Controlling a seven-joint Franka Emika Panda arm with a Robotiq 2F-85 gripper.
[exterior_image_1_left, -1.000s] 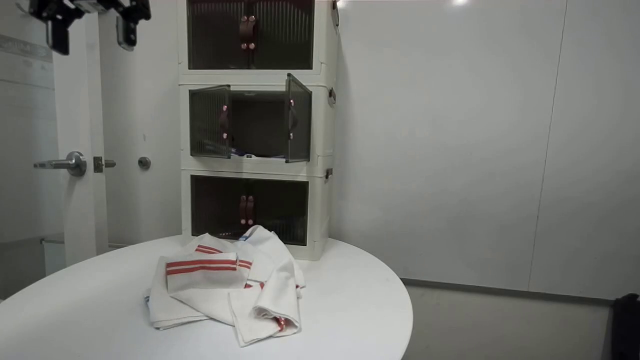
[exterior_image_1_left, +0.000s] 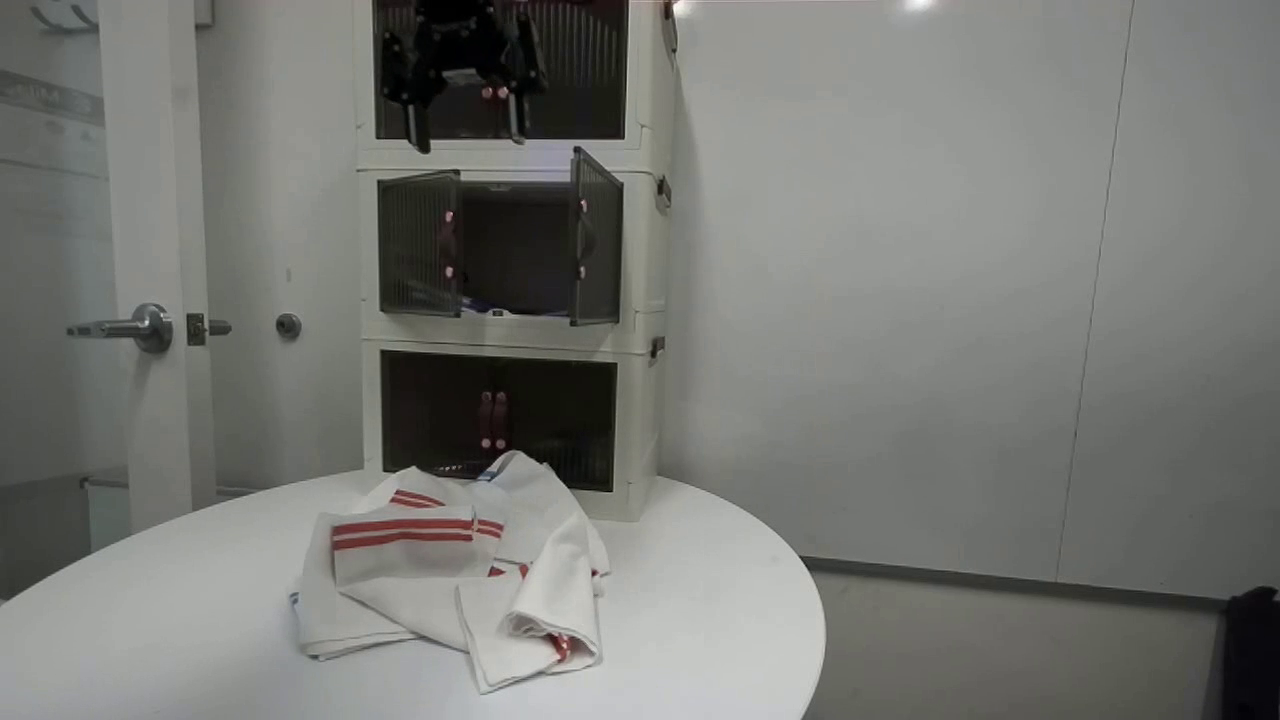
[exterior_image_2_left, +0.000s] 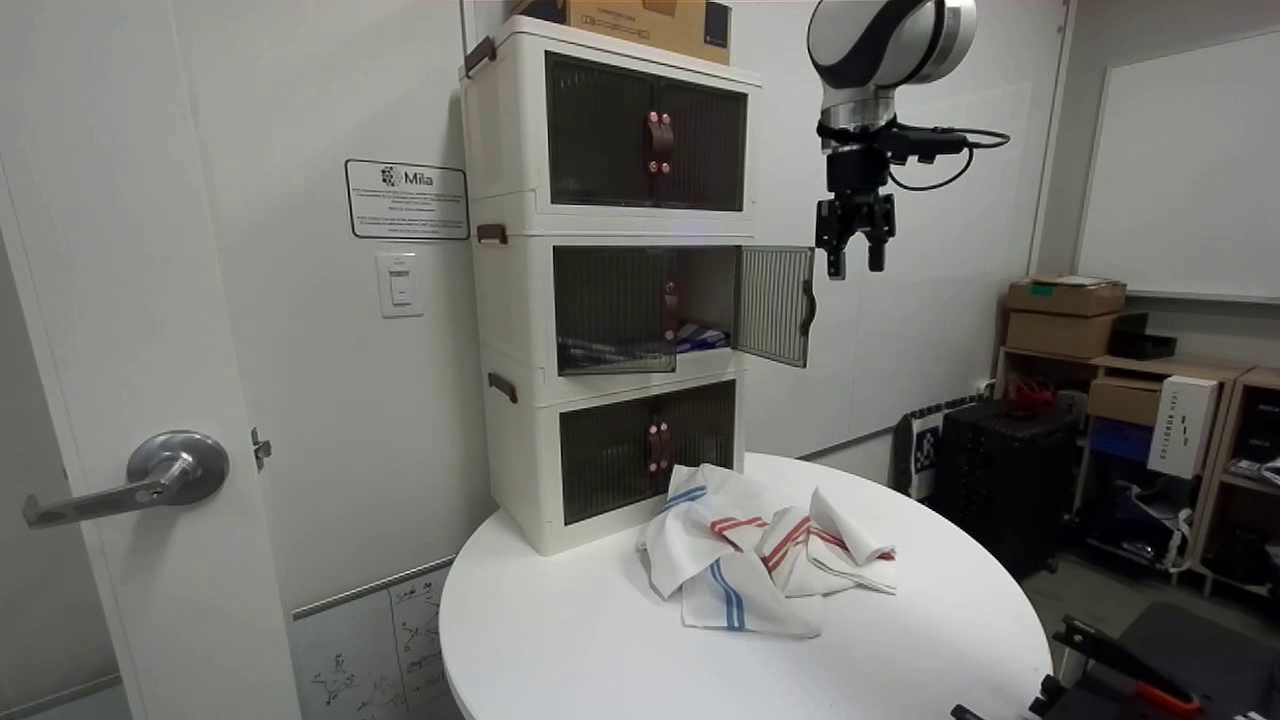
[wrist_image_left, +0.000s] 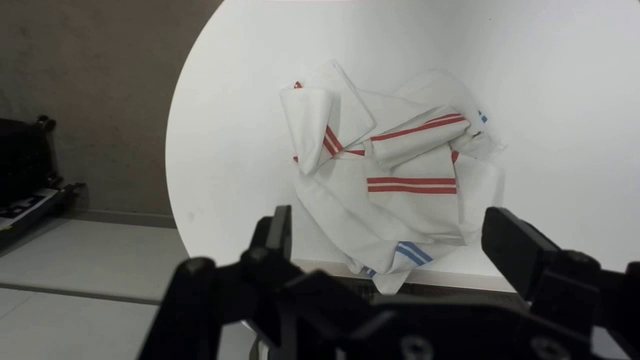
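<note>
White towels (exterior_image_1_left: 414, 600) with red and blue stripes lie in a crumpled heap on the round white table (exterior_image_2_left: 540, 636), close to the front of the cabinet. From above, the wrist view shows the same towels (wrist_image_left: 414, 210) ahead of the fingers and well below them. My gripper is open, its fingers wide apart and empty. In the first exterior view the gripper (exterior_image_1_left: 468, 126) hangs high, before the top cabinet unit. The second exterior view has the gripper (exterior_image_2_left: 857, 264) pointing down, well above the towels.
Three stacked cabinet units (exterior_image_2_left: 516, 288) stand at the table's back. The middle unit's doors (exterior_image_1_left: 596, 240) stand partly open, with blue cloth (exterior_image_2_left: 702, 336) inside; the other doors are closed. Bare table surface surrounds the towels on several sides.
In the first exterior view my gripper has moved from the upper left to the right and slightly down, now in front of the cabinet. The towels and doors have not moved.
</note>
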